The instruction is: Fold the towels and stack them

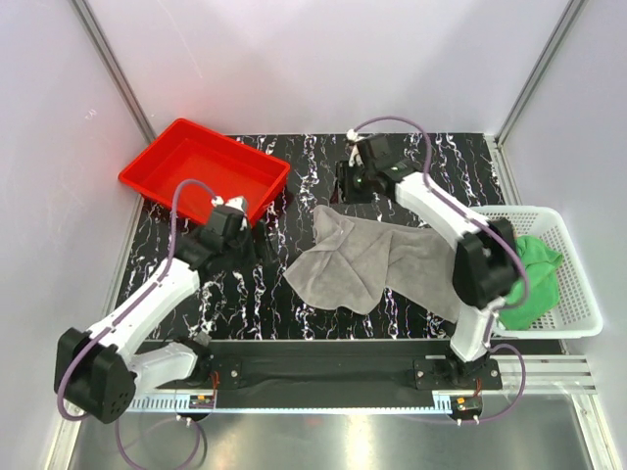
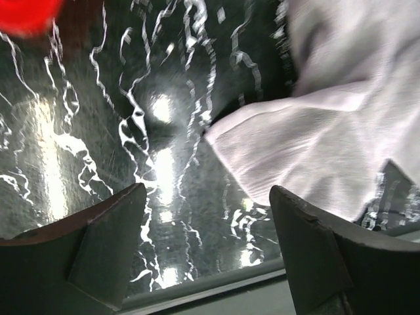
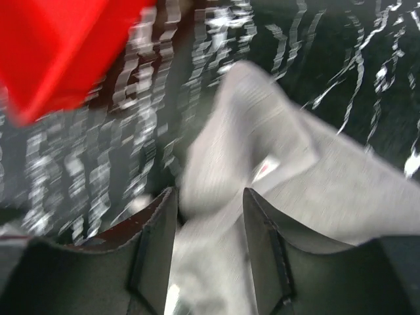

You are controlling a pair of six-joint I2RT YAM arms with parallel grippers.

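A grey towel (image 1: 333,264) lies crumpled and spread across the middle and right of the marble surface, its pointed corner toward the left. My left gripper (image 1: 259,245) hangs open above bare marble just left of that towel; in the left wrist view the corner (image 2: 243,144) sits beyond its fingers. My right gripper (image 1: 345,186) is over the towel's far end, open; in the right wrist view a raised fold (image 3: 230,131) is under it, blurred. A green towel (image 1: 534,274) lies in the white basket at right.
The red tray (image 1: 157,162) is at back left, empty. The white basket (image 1: 573,313) stands at the right edge, partly behind my right arm. Bare marble lies at front left and along the back.
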